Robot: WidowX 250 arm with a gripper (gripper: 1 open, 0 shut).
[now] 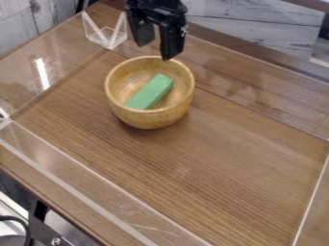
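My gripper (158,43) is at the top middle, dark, pointing down just above and behind a tan bowl (172,115). It stands open, with no object visible between its fingers. A green block (152,91) lies tilted inside the bowl.
A clear, crumpled-looking object (106,29) stands upper left of the bowl. Wide wooden table surface (193,183) is free to the right and below. Dark cables show at the lower left corner.
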